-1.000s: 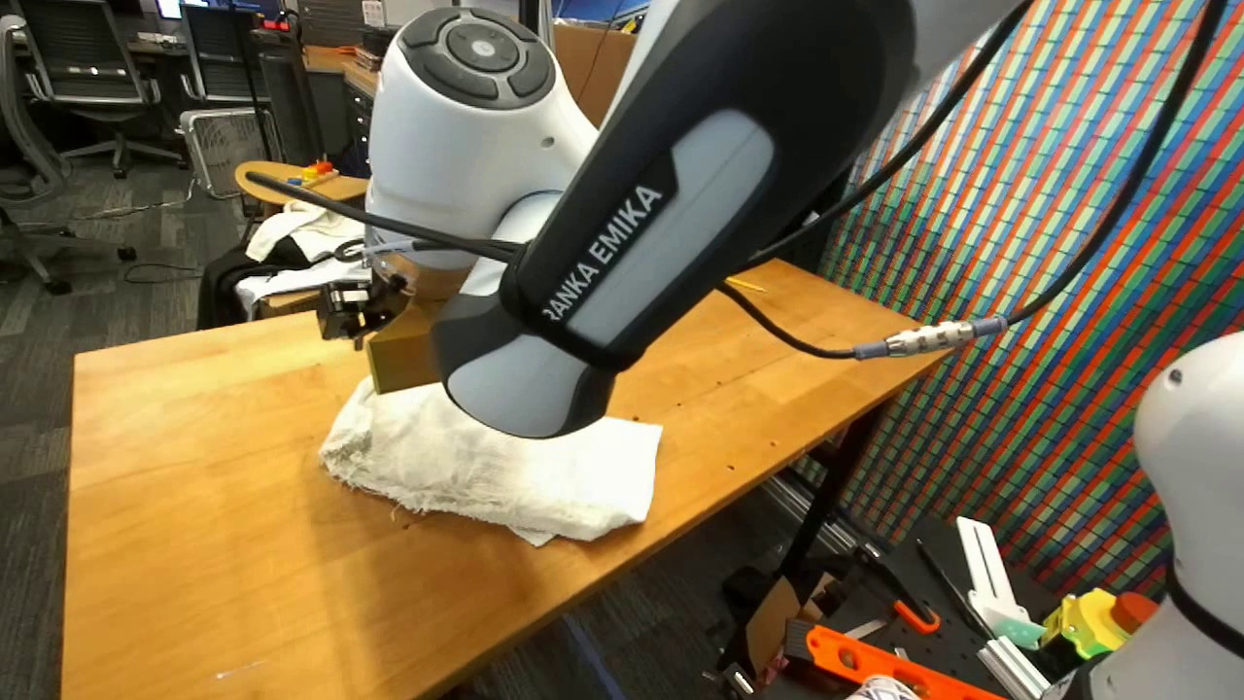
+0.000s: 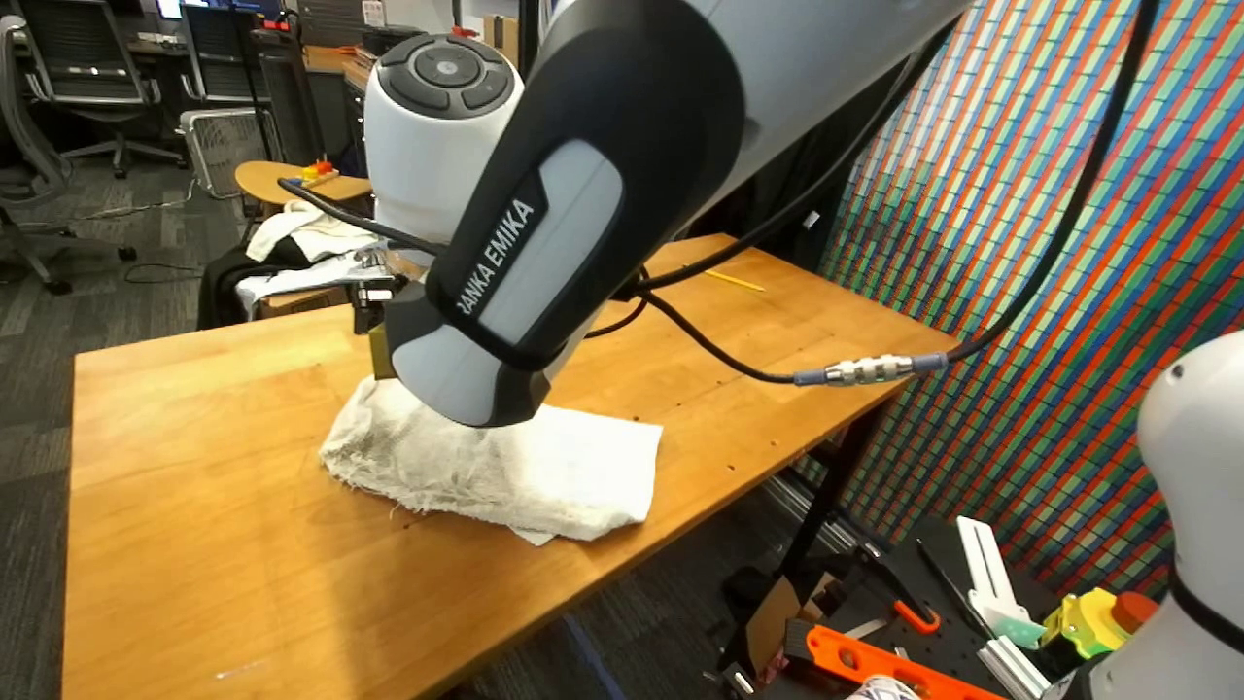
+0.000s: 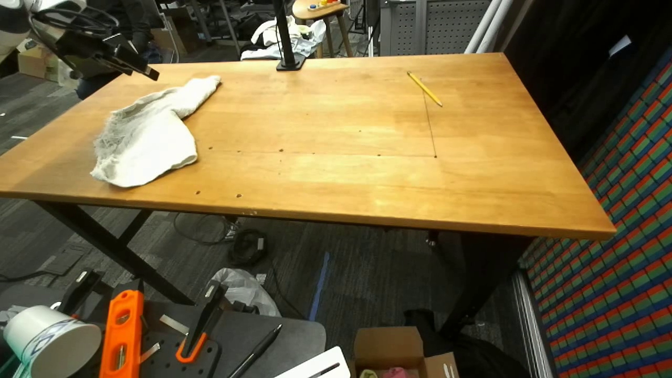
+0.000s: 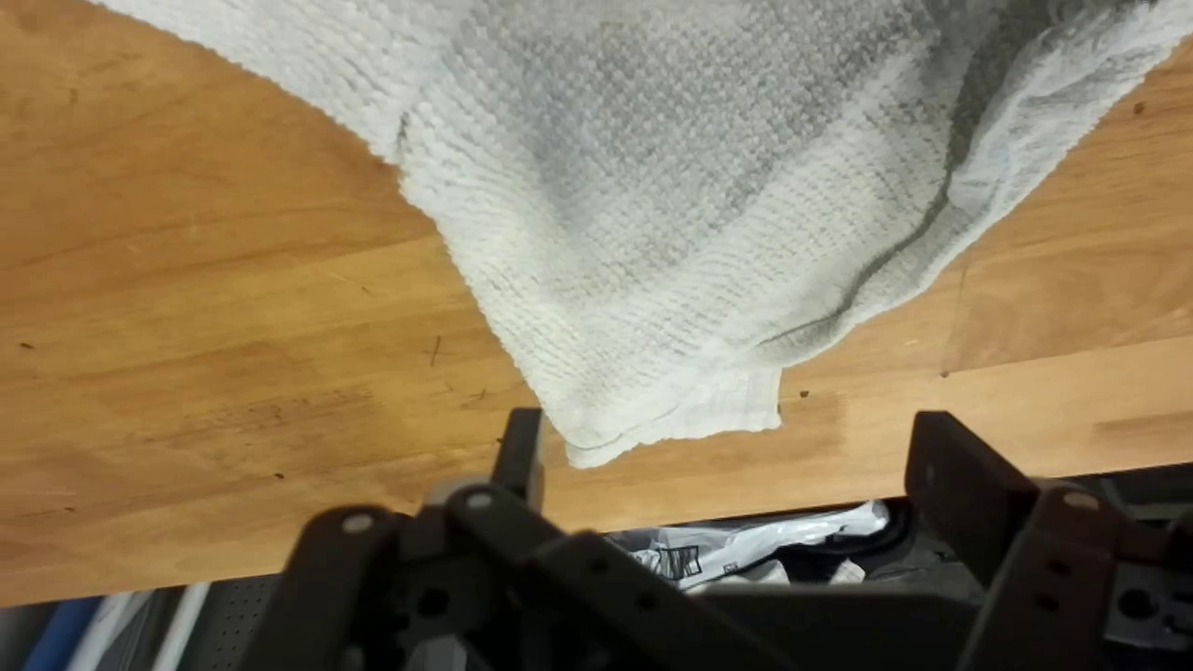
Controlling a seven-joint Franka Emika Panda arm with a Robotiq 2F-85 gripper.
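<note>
A white towel [image 2: 501,467] lies folded and rumpled on the wooden table, partly hidden by my arm in exterior view 1. In exterior view 2 the towel [image 3: 148,138] rests on the left part of the table, one narrow end stretching towards the back. My gripper [image 3: 151,73] hangs above the table beyond that end, apart from the cloth. The wrist view has a corner of the towel [image 4: 660,291] pointing in towards the gap of my gripper, whose fingers stand wide open with nothing held between them.
A yellow pencil [image 3: 424,88] lies at the back right of the table [image 3: 327,182]. A black post [image 3: 289,38] rises from the table's back edge. The middle and right of the tabletop are mostly clear. My cable [image 2: 746,364] loops beside the arm.
In exterior view 1 my arm has shifted left and the hand has drawn back from over the towel. The towel looks unmoved.
</note>
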